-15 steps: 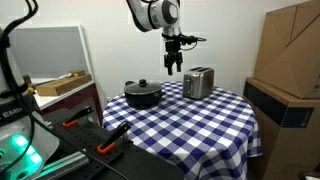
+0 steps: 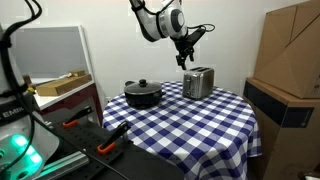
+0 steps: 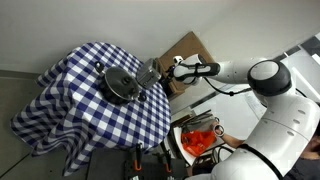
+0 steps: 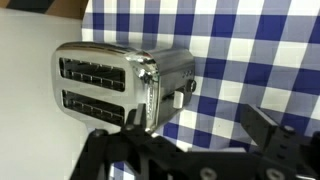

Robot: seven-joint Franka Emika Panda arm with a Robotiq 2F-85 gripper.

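Note:
A silver two-slot toaster [image 2: 198, 84] stands at the far side of the checked cloth, and it is also visible in the second exterior view. From above, the wrist view shows the toaster [image 4: 110, 78] with both slots empty and a lever [image 4: 180, 98] on its end face. My gripper is open, its fingers spread on either side below that lever. In the first exterior view the gripper [image 2: 183, 64] hangs just above and left of the toaster. Nothing shows between the fingers.
A dark lidded pot [image 2: 143, 95] sits on the cloth left of the toaster. Cardboard boxes [image 2: 284, 85] are stacked at the right. The front of the checked cloth [image 2: 190, 128] is bare.
My gripper has moved to the right and somewhat up, closer to the toaster's end. The toaster and pot stay in place.

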